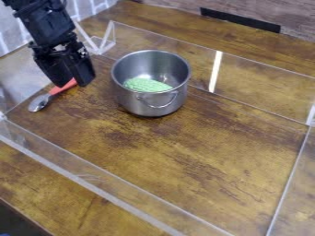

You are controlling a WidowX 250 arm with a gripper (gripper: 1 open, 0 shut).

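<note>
My black gripper (72,72) hangs at the upper left over a spoon with a red handle and silver head (40,102), its fingers open just above the handle, which they partly hide. To the right stands a steel pot (150,101) with a light green object (146,85) inside. Whether the fingertips touch the spoon cannot be told.
A clear plastic wall encloses the wooden table (197,175). The front and right of the table are free. A white strip (215,71) shows behind the pot on the right.
</note>
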